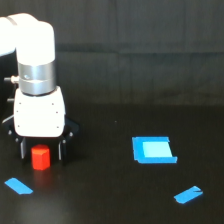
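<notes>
A small red cube (pixel 40 157) rests on the black surface at the left of the camera view. My gripper (pixel 41 152) is down over it, its white body above the cube and one dark finger on each side. Dark gaps show between the cube and both fingers, so the gripper stands open around it without visible contact. Right of centre lies a white square (pixel 156 149) framed by blue tape (pixel 138 150), with nothing on it.
A short strip of blue tape (pixel 18 186) lies in front of the cube at the left, and another blue strip (pixel 188 194) lies at the front right. Bare black surface stretches between the cube and the taped square. A dark curtain (pixel 130 50) hangs behind.
</notes>
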